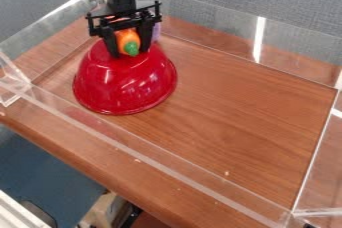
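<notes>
A glossy red bowl (pixel 124 84) sits upside down on the wooden board at the left of the camera view. The black gripper (pixel 123 27) is over its top, around an orange object with a green end (pixel 128 42) that looks like a toy carrot or similar. I cannot tell whether the fingers are closed on it. A purple object (pixel 155 31) shows just behind the gripper, partly hidden.
Clear plastic walls (pixel 261 37) ring the wooden board (pixel 234 132). The board's middle and right side are clear. Below the front left edge lie a blue-grey floor and some small items.
</notes>
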